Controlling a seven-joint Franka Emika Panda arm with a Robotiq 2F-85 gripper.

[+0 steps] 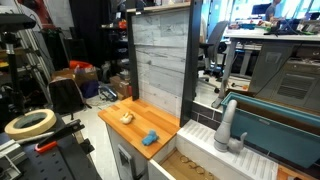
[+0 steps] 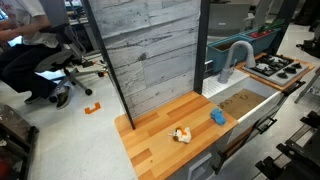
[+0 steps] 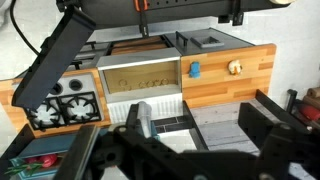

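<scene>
A blue object (image 1: 150,137) and a small white-and-orange object (image 2: 182,134) lie apart on the wooden counter (image 2: 150,140). The drawer (image 3: 145,78) beside that counter is pulled out; several small ring-like objects lie on its brownish bottom. In the wrist view, my gripper looks down on the toy kitchen from above. Its dark fingers (image 3: 265,115) are spread wide, nothing between them. Both small objects are well clear of the fingers.
A grey faucet (image 1: 227,125) stands beyond the drawer, near a blue-green bin (image 1: 270,127). The stove top (image 2: 275,69) is at the far end. A tall wood-plank panel (image 1: 157,65) rises behind the counter. Much of the counter is bare.
</scene>
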